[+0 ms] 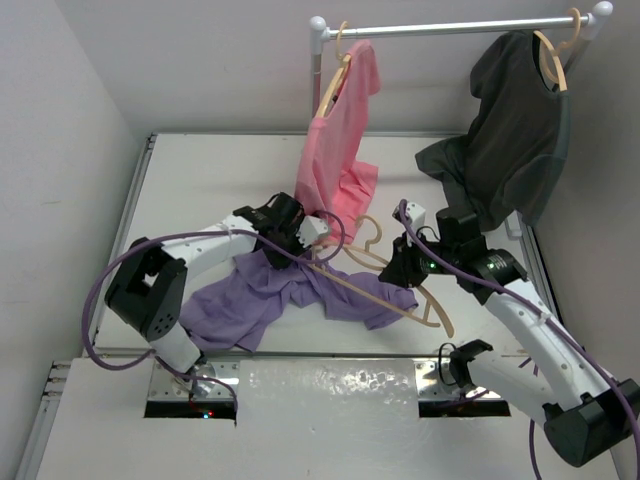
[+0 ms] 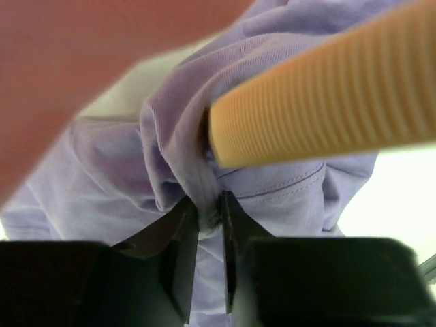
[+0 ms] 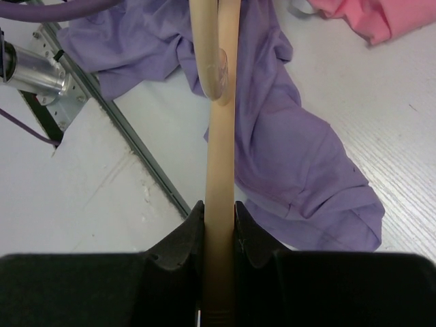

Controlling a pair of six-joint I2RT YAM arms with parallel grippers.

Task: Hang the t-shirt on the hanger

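Observation:
The purple t shirt (image 1: 240, 303) lies crumpled across the table. My right gripper is shut on the wooden hanger (image 1: 365, 292), whose far end reaches over the shirt to the left gripper. In the left wrist view, the hanger's ribbed end (image 2: 320, 95) pokes in beside a raised fold of the t shirt (image 2: 187, 146). The fold runs down between the fingertips of my left gripper, which stand a little apart; whether they pinch it is hard to tell. In the top view the left fingertips are hidden by the arm.
A pink shirt (image 1: 338, 150) hangs from the rack bar (image 1: 450, 28) close behind the left gripper, and blurs across the left wrist view's corner. A dark shirt (image 1: 510, 120) hangs at the right. Purple cables (image 1: 180, 237) loop along the arms. The table's back left is bare.

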